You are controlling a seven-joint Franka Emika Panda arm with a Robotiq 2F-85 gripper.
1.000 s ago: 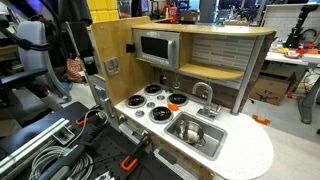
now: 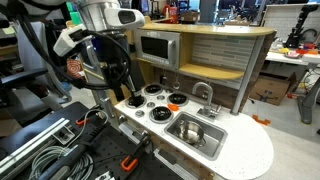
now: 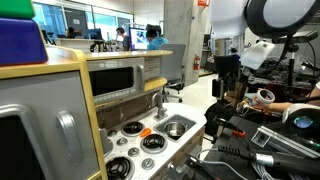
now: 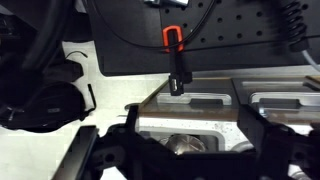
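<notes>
My gripper is open, its dark fingers wide apart with nothing held between them in the wrist view. It hangs in the air at the front left of the toy kitchen, well above the floor-level gear. A metal pot [image 2: 193,130] sits inside the sink [image 2: 211,147], below the curved faucet [image 2: 204,91]. On the stove area lies a small orange item [image 2: 178,99], also visible as an orange shape [image 3: 146,132] in the second exterior view. The pot's rim shows partly at the wrist view's lower edge.
Round burners [image 2: 161,114] cover the counter's left part. A microwave [image 2: 159,46] and wooden shelf [image 2: 215,70] stand over the back. Cables and a red-handled clamp [image 2: 130,162] occupy the dark table in front. White counter [image 2: 245,150] right of the sink is bare.
My arm has come down from the upper left and moved rightward, toward the kitchen's front. The pot and the orange item have stayed where they were.
</notes>
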